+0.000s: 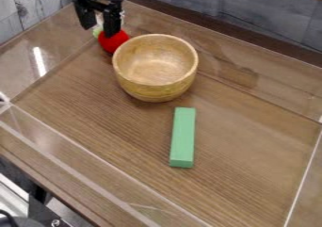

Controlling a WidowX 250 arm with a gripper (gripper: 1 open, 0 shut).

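My gripper (98, 20) is at the top left, its dark fingers open just above and left of a red object (113, 42). A small pale green item (97, 33) is partly visible beside the red object, mostly hidden. A tan wooden bowl (154, 69) sits in the middle, just right of and below the red object. A green bar (183, 137) lies flat at the lower centre right of the wooden table.
Walls border the table at the top left and top right. Dark cables (10, 217) show at the bottom left corner. The right side and lower left of the table are clear.
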